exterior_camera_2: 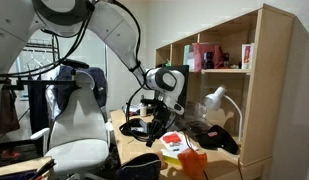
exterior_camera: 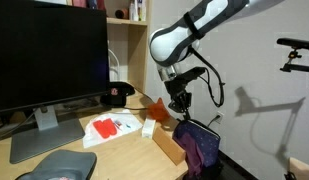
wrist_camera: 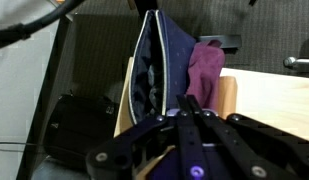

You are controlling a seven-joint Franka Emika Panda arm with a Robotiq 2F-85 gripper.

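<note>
In exterior view 1 my gripper (exterior_camera: 182,108) hangs at the right end of the wooden desk, just above a dark blue fabric container (exterior_camera: 200,126) with a pale rim. A maroon cloth (exterior_camera: 203,150) drapes down by the container's front side. From the wrist view, the container (wrist_camera: 180,58) gapes below me and the cloth (wrist_camera: 203,72) lies along its right side. Dark gripper parts fill the bottom of that view. The fingertips are dark and small, and closed together.
A wooden panel (exterior_camera: 170,147) stands at the desk's right end. A monitor (exterior_camera: 49,55), a white sheet (exterior_camera: 110,128) with red items, an orange object (exterior_camera: 159,109) and a grey tray (exterior_camera: 64,164) occupy the desk. The shelf unit (exterior_camera_2: 256,75) rises behind.
</note>
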